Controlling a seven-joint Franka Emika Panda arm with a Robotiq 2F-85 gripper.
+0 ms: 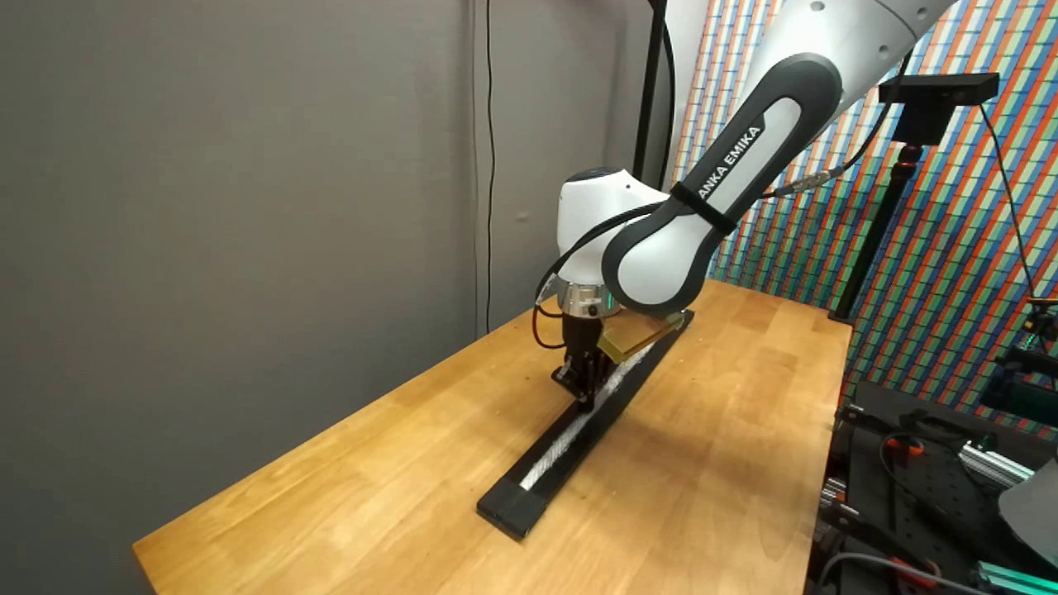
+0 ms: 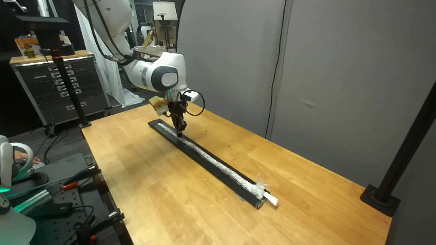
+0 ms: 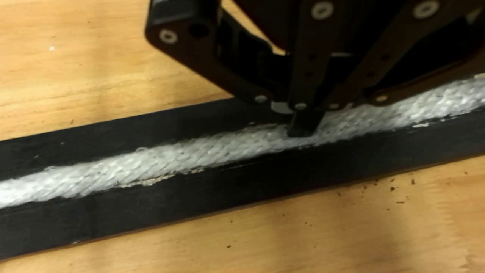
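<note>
A white braided rope (image 3: 136,166) runs lengthwise along a long black strip (image 3: 191,193) lying on the wooden table. In exterior view 2 the rope (image 2: 229,172) shows a frayed, loose end (image 2: 271,198) poking past the strip's near end. My gripper points straight down, shut, with its tips at the rope's upper surface; nothing shows between them. Whether the tips press into the rope or just touch it, I cannot tell. From exterior view 1, the gripper (image 1: 587,402) stands over the middle part of the black strip (image 1: 521,504), whose far part is partly behind the arm.
Bare table (image 1: 347,496) surrounds the strip on both sides. A grey wall (image 1: 297,198) borders the table's back edge. A black post (image 2: 386,196) stands at the table's right corner in exterior view 2. Small dark crumbs lie beside the strip.
</note>
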